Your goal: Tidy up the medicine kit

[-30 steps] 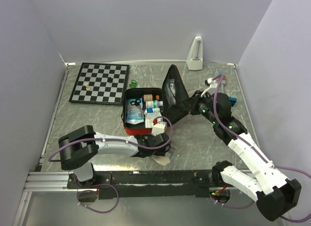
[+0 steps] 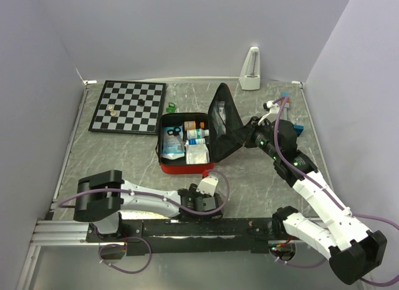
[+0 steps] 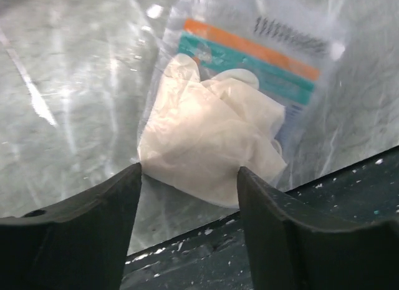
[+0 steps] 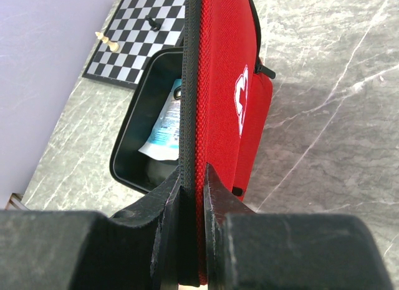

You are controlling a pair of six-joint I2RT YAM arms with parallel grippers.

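Observation:
A clear bag of white gloves (image 3: 206,128) with an orange and teal printed strip lies on the table near its front edge. In the left wrist view my left gripper is over the bag's near end, its fingers (image 3: 121,196) apart on either side of the white bundle; whether they touch it I cannot tell. The arm hides the bag from above. My right gripper is shut on the raised lid (image 4: 221,109) of the medicine kit, by its edge. Inside the open kit (image 2: 184,169) are a blue-white packet (image 2: 173,146), bottles (image 2: 196,134), scissors (image 2: 174,131) and a white packet (image 2: 197,154).
A chessboard (image 2: 128,106) lies at the back left, with a small green item (image 2: 171,107) beside it. At the back right stands a white metronome (image 2: 250,68). The table left of the kit is clear.
My left gripper has come away from the kit toward the table's front edge and now covers the glove bag in the top view. The right arm and the lid have stayed still.

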